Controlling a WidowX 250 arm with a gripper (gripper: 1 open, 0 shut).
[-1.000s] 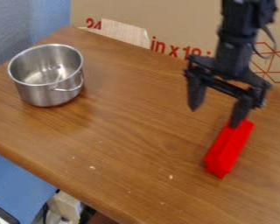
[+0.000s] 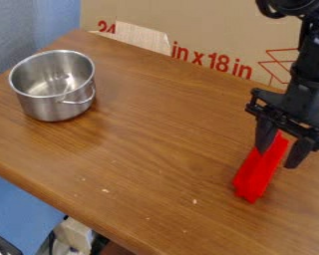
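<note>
A red elongated block (image 2: pixel 255 174) lies on the right part of the wooden table, angled from lower left to upper right. My black gripper (image 2: pixel 281 139) is low over the block's upper end, its fingers on either side of that end. The frame does not show clearly whether the fingers touch it.
A steel pot (image 2: pixel 53 92) stands at the left of the table (image 2: pixel 136 169). The middle of the table is clear. A cardboard sheet with red print (image 2: pixel 189 30) stands along the back. Blue floor shows past the left edge.
My gripper has moved right and down from above the middle-right of the table onto the red block's upper end. The block and pot look unmoved.
</note>
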